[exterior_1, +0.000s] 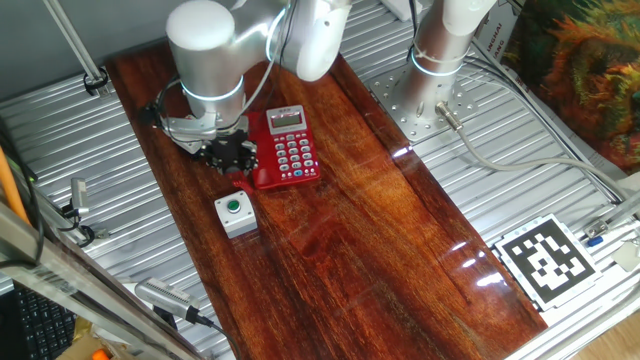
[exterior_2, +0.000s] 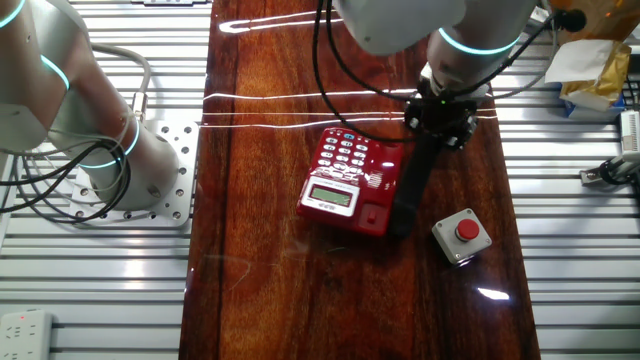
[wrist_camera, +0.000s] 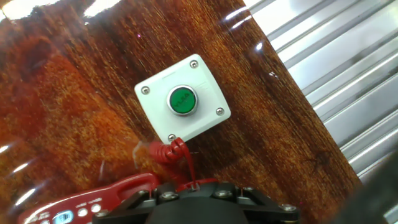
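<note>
A red desk phone (exterior_1: 290, 145) with a grey display and pale keys lies on the brown wooden board. My gripper (exterior_1: 232, 165) is low over the phone's handset side, pointing down. In the wrist view, the black gripper fills the bottom edge; a bit of red shows just beyond it, and its fingertips are hidden. A coiled red cord (wrist_camera: 168, 151) reaches the near corner of a white box with a green button (wrist_camera: 182, 99). Exterior view 2 shows a dark bar beside the phone (exterior_2: 345, 180) and a box with a red button (exterior_2: 467, 231).
The wooden board (exterior_1: 370, 260) is clear across its front and right. Ribbed metal table lies around it. The robot base (exterior_1: 430, 95) stands to the right, and a black-and-white marker board (exterior_1: 546, 260) lies at the front right.
</note>
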